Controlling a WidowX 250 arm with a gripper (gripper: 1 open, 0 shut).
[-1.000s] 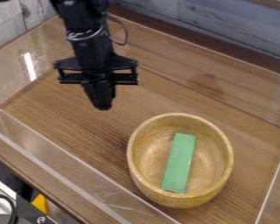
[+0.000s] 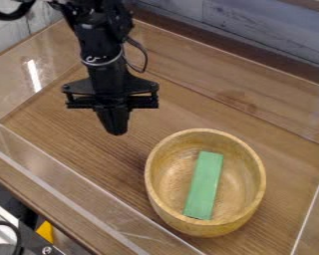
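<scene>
The black robot gripper [image 2: 117,124] hangs over the left-middle of the wooden table, pointing down, its fingertips shut with nothing visible between them. To its lower right sits a round tan bowl [image 2: 165,189] holding a flat green bar [image 2: 203,185] lying lengthwise inside it.
The wooden table [image 2: 242,95] is clear around the gripper and behind the bowl. A pale wall [image 2: 262,30] runs along the back. A small yellow object [image 2: 45,231] and dark cable lie at the lower left edge.
The gripper has shifted slightly down in the view compared with a second ago. The bowl and green bar have not moved.
</scene>
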